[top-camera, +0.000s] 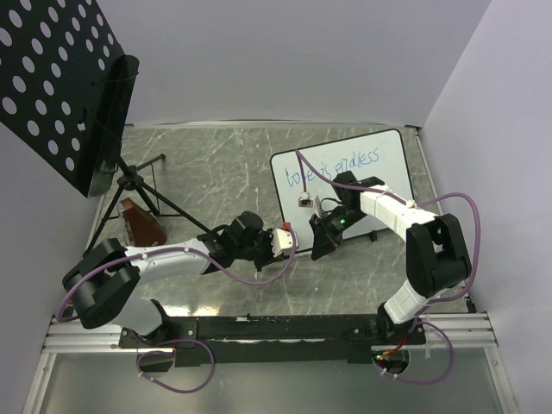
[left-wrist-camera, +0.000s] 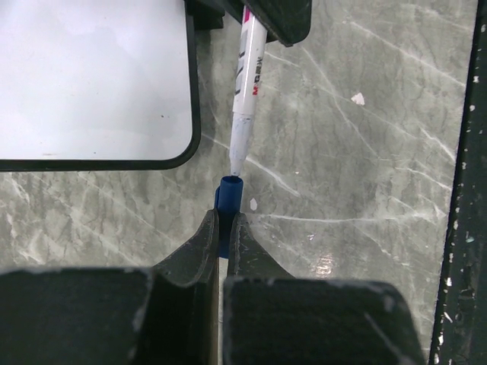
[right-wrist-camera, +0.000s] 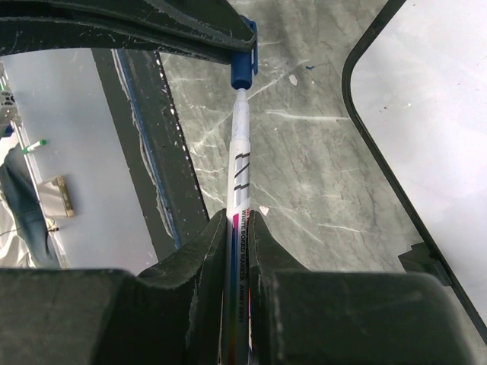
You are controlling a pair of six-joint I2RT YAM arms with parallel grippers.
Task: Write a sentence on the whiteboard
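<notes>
In the left wrist view a blue cap (left-wrist-camera: pixel 231 196) stands between the fingertips of my left gripper, shut on it. My right gripper is shut on a white marker (right-wrist-camera: pixel 240 171) with dark and pink print. The marker's narrow pale tip points at the cap's open end, in line with it. Tip and cap meet or nearly meet; I cannot tell whether the tip is inside. The whiteboard (top-camera: pixel 293 198) lies behind the grippers, with "love is endless" in blue handwriting (top-camera: pixel 360 160) along its upper part. My right arm hides part of the board.
Grey marbled tabletop (top-camera: pixel 198 190) surrounds the board, with free room at the left and back. A brown object (top-camera: pixel 142 224) and a black tripod (top-camera: pixel 129 179) stand at the left. Purple cables run along both arms.
</notes>
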